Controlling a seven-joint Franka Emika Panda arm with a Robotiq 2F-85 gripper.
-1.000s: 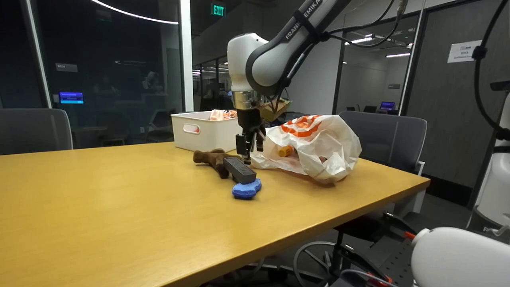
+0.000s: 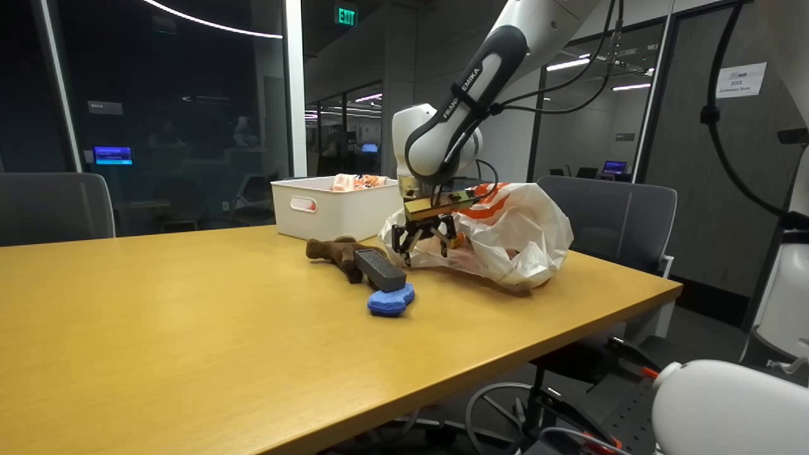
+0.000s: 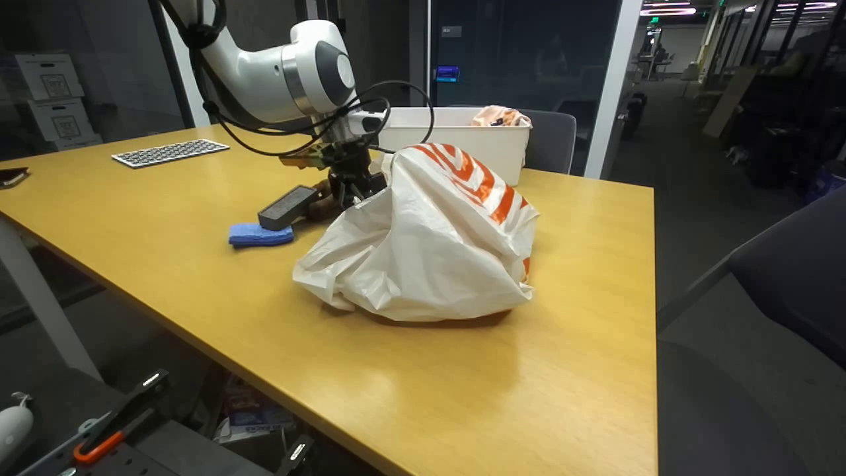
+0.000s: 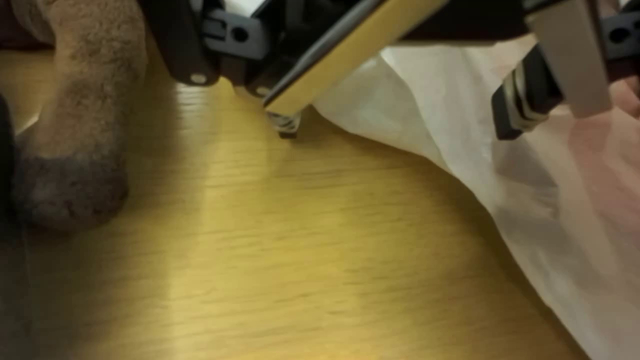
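Note:
My gripper is open at the mouth of a white plastic bag with orange print. In the wrist view the fingers of the gripper stand wide apart, one over bare table and the other over the bag's film. An orange item shows inside the bag's opening, partly hidden by a finger. Left of the gripper lies a brown plush toy. A dark grey eraser-like block leans on a blue sponge. The bag hides part of the gripper in exterior view 2.
Behind the bag is a white bin with a patterned cloth in it. A keyboard rests at the table's far left in exterior view 2. The table is bare in front of these objects.
My gripper has shifted to the right and turned, so that its two fingers now show spread at the bag's mouth. The toy, block and sponge look unmoved; the bag's near edge has shifted slightly.

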